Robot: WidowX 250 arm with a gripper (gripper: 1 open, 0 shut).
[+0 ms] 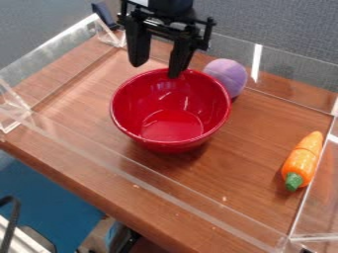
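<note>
My black gripper [158,54] hangs at the top centre, its two fingers spread apart above the back rim of a red bowl [172,124], with nothing seen between them. The bowl stands empty on the wooden table. A purple ball-like object [227,75] lies behind the bowl to the right. An orange toy carrot [301,159] with a green end lies at the right of the table.
Low clear walls border the wooden table [73,133], with a grey wall [291,25] behind. The table's left part is free. Below the front left edge are a blue surface and some dark equipment.
</note>
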